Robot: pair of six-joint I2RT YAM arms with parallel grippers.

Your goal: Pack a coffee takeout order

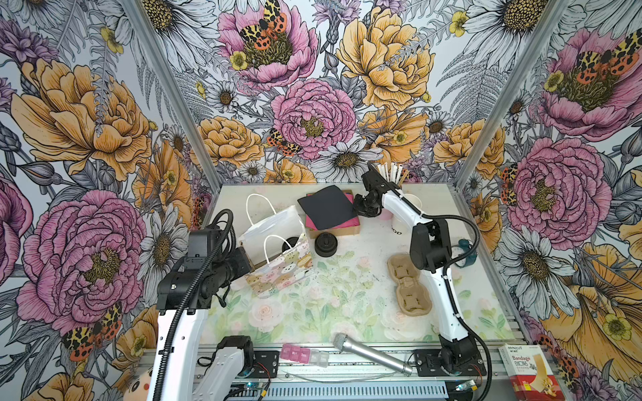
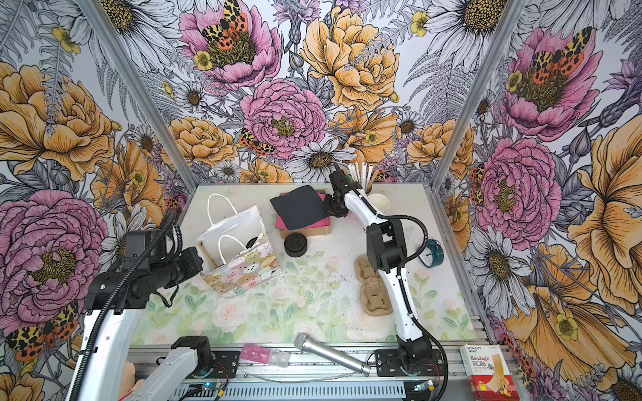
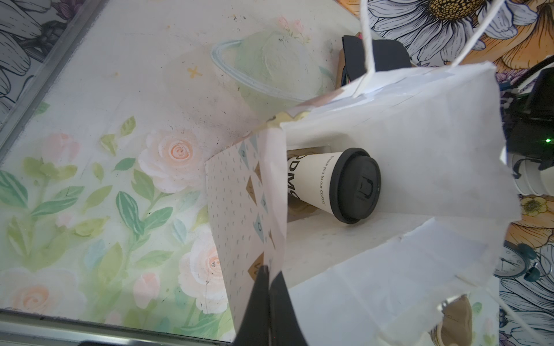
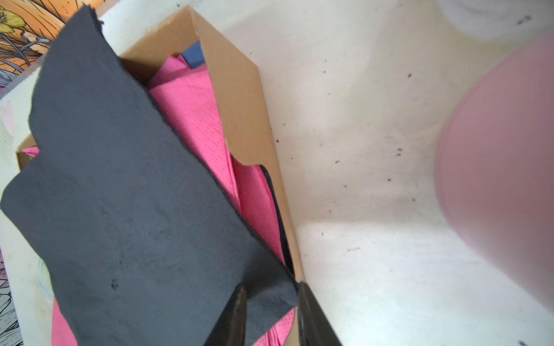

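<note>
The patterned paper bag (image 1: 281,272) stands at left with its mouth open. Inside lies a lidded white coffee cup (image 3: 314,178). My left gripper is at the bag's near rim, its fingers closed together with the thin paper edge running between the tips. Over the box of pink napkins (image 4: 236,109) lies a black napkin (image 4: 132,213), askew across the top. My right gripper is open above the black napkin's corner, which shows between its fingers; whether they touch it I cannot tell.
A black lid stack (image 1: 325,244) stands just in front of the napkin box. The brown cup carrier (image 1: 409,286) lies beside the right arm, a teal clock (image 2: 433,253) farther right. Straws (image 2: 361,175) stand at the back. The table's front middle is clear.
</note>
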